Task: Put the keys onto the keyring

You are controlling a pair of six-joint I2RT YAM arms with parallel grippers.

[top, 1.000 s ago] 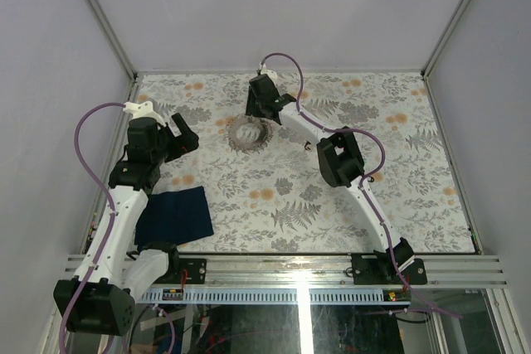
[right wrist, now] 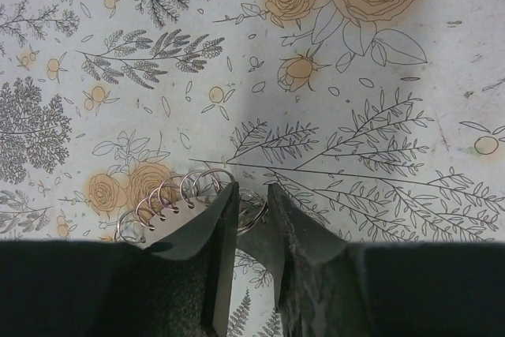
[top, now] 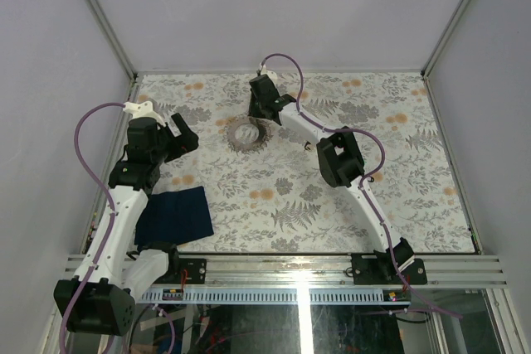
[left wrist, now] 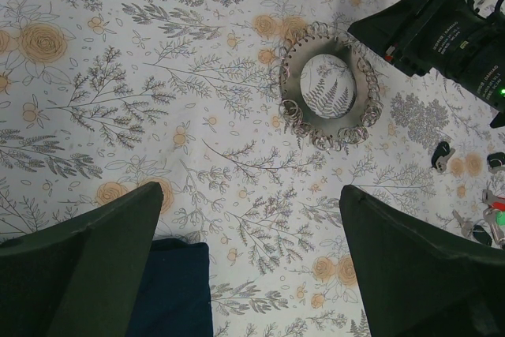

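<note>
The keyring is a flat round plate [left wrist: 292,84] edged with several small metal rings, lying at the back centre in the top view. My right gripper is over its edge, fingers part open with a narrow gap. A metal ring [right wrist: 251,212] shows in that gap; whether the fingers touch it I cannot tell. Over on the left, my left gripper is wide open and empty above the table. Several keys lie right of the keyring, among them a dark-headed key [left wrist: 442,155] and another key [left wrist: 471,229]; the right arm partly hides them in the top view.
A dark blue folded cloth [top: 174,215] lies at the front left of the table. The flowered tabletop [top: 290,205] is clear at front centre. The right arm [top: 303,122] reaches across the back part.
My right gripper's fingers look slightly closer together at the keyring's edge than before. The left arm and the cloth are as they were.
</note>
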